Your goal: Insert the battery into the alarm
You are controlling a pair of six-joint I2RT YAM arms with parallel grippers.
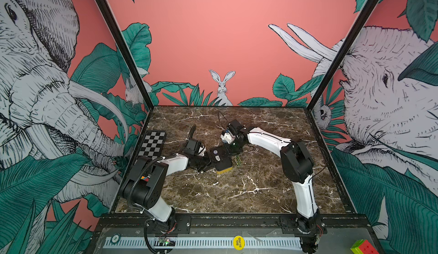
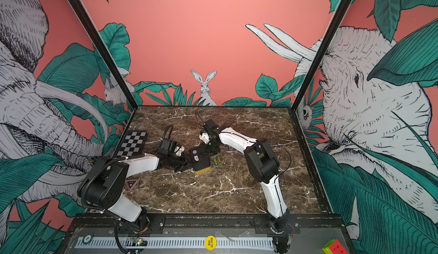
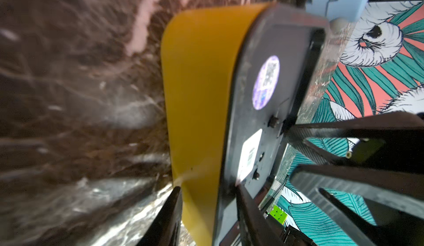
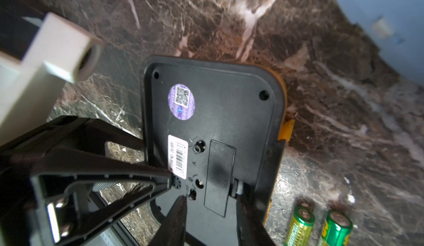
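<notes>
The alarm (image 1: 220,157), black-backed with a yellow body, lies back side up mid-table. A closed rectangular cover (image 4: 220,177) shows on its back in the right wrist view. My left gripper straddles the alarm's edge, one finger by the yellow side and one over the black back; whether it presses on them I cannot tell. My right gripper is above the alarm's back, fingers apart on either side of the cover, with nothing held. Two green batteries, a first battery (image 4: 301,224) and a second battery (image 4: 336,228), lie beside the alarm.
A checkerboard (image 1: 152,144) lies at the table's left edge. Both grippers crowd closely round the alarm. The marble table (image 1: 255,190) is clear in front and to the right.
</notes>
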